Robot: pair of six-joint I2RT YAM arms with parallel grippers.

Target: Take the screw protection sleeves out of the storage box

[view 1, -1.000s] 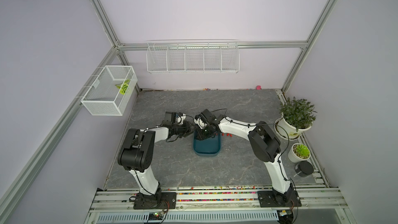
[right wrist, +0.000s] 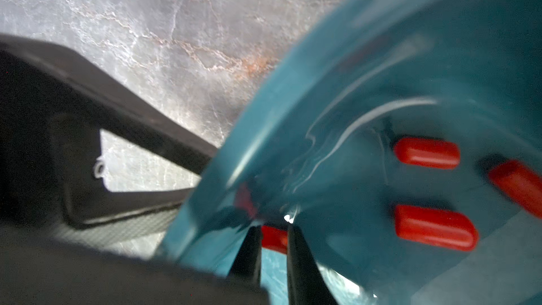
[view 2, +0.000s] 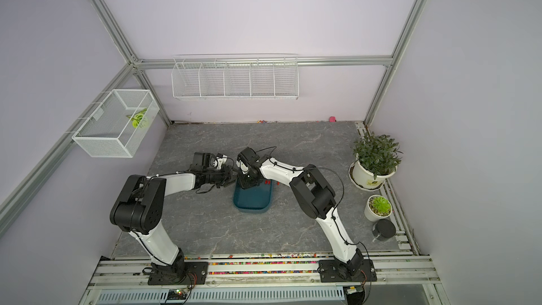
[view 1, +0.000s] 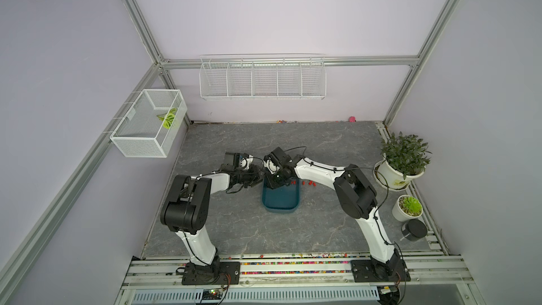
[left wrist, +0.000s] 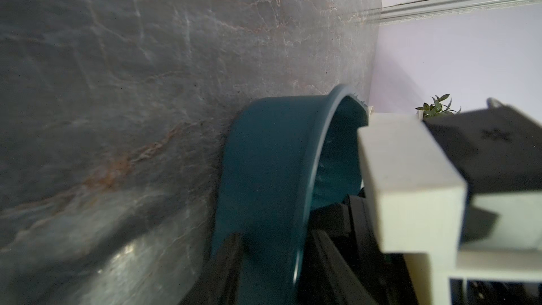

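Observation:
The teal storage box [view 1: 280, 200] sits mid-table between both arms. My left gripper [view 1: 258, 175] is at its left side, fingers shut on its wall, which fills the middle of the left wrist view. My right gripper reaches inside, with a red sleeve [right wrist: 271, 238] between or just behind its narrowly parted fingertips; whether it grips it cannot be told. Several more red sleeves lie in the box in the right wrist view. Several red sleeves [view 1: 310, 183] lie on the table right of the box.
Plants [view 1: 405, 158] and a dark round object [view 1: 413, 229] line the right edge. A white mesh basket [view 1: 148, 141] hangs on the left and a wire rack [view 1: 262, 79] at the back. The rear table has a small pink object at its back edge, towards the right.
My right arm and gripper have shifted slightly left and up in the top left view, and the box slightly left. The left arm looks unchanged.

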